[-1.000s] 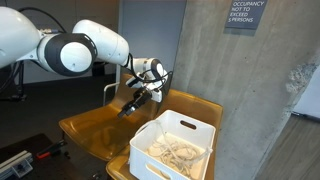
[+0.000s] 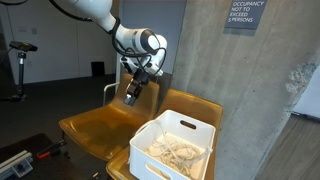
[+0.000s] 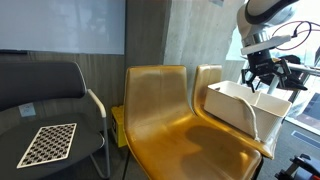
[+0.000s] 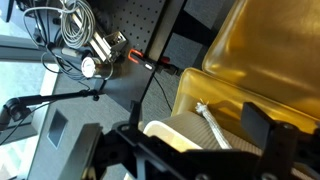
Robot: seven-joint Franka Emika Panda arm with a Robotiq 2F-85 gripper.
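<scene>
My gripper (image 2: 131, 96) hangs over the brown chairs, to the left of the white box in exterior view 1. Its dark fingers stand apart along the bottom of the wrist view, and nothing shows gripped between them. The white box (image 2: 160, 171) rests on a chair seat, open at the top, with pale, tangled-looking contents (image 2: 178, 154). In exterior view 2 the arm covers part of the box (image 3: 228, 106), and a pale curved strip (image 3: 246, 118) shows at its front. A white strip (image 4: 212, 126) also appears below the chair edge in the wrist view.
Brown chairs (image 3: 160, 110) stand side by side by a concrete wall (image 2: 245, 75). A black chair (image 3: 40, 100) with a patterned square (image 3: 48, 145) on its seat is at the left of exterior view 2. Cables (image 4: 85, 20) and equipment lie at upper left in the wrist view.
The arm has swung, its large white upper link leaving the top left of exterior view 1. The wrist and gripper are higher, the wrist slightly farther left. The box has not moved.
</scene>
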